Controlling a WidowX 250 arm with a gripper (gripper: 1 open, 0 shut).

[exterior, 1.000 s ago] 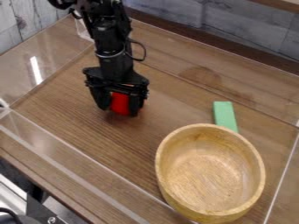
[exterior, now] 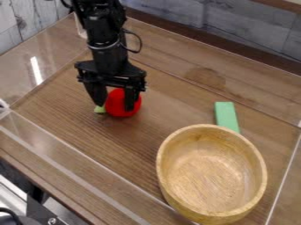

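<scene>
The black robot gripper point(exterior: 112, 83) reaches down from the top of the view over a red round object point(exterior: 122, 105) on the wooden table point(exterior: 83, 149). A small light green piece point(exterior: 99, 110) shows at the red object's left side. The fingers hang around the red object's upper part and hide some of it; whether they are shut on it is unclear.
A large tan bowl point(exterior: 209, 173) fills the lower right. A green block point(exterior: 227, 117) lies behind it on the right. The middle and lower left of the table are clear.
The red object shows more, in about the same place, and the light green piece now shows beside it. The gripper's fingers have shifted slightly.
</scene>
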